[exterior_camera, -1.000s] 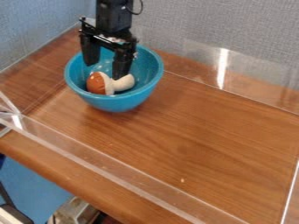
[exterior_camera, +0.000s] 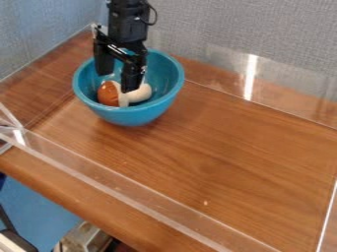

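A turquoise bowl stands on the wooden table at the back left. Inside it lies a mushroom-like object with an orange round cap and a pale, elongated stem. My black gripper hangs open over the bowl, its fingers reaching down inside it, just above the contents. Whether the fingertips touch this object I cannot tell.
Clear low walls edge the table along the back, left and front right. The middle and right of the tabletop are empty. A grey fabric wall is behind, and a blue floor with some gear shows at the lower left.
My gripper has moved down a little, deeper into the bowl. The bowl and what lies in it look about the same.
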